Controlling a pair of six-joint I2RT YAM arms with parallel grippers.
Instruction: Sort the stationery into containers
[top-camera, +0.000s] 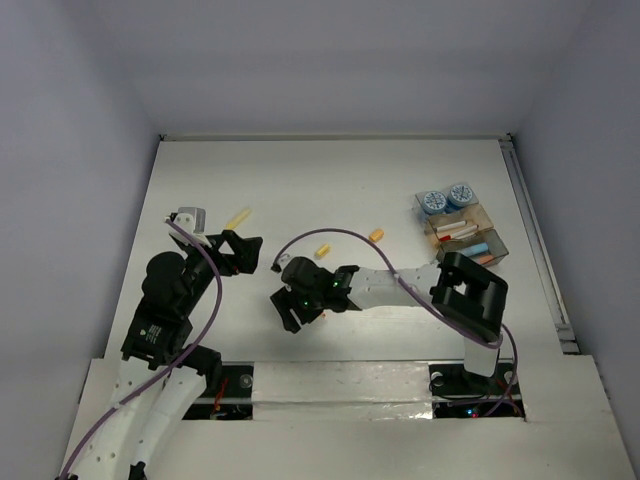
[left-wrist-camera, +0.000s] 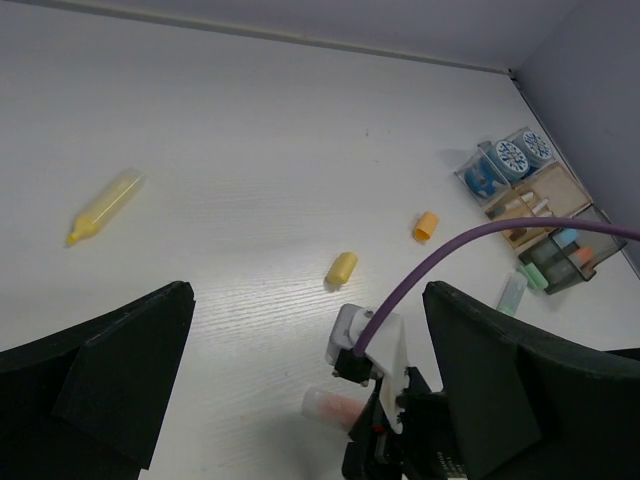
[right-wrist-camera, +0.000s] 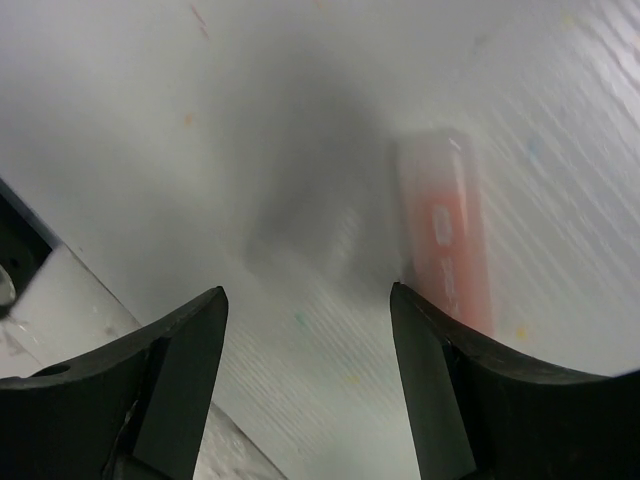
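Observation:
A clear tube with red inside (right-wrist-camera: 445, 240) lies on the white board, just beside the right fingertip of my right gripper, which is part open with nothing between its fingers. My left gripper hangs open over the board's left side. A yellow bottle (left-wrist-camera: 105, 205), a short yellow piece (left-wrist-camera: 341, 268) and an orange piece (left-wrist-camera: 425, 226) lie loose on the board. At the far right stand clear and tan containers (top-camera: 457, 213), holding blue-topped jars (top-camera: 434, 202) and several markers or tubes.
Walls bound the board (top-camera: 330, 180) at the back and sides. The back middle is clear. A purple cable loops over each arm. A strip of dark openings and pale plate runs along the front edge.

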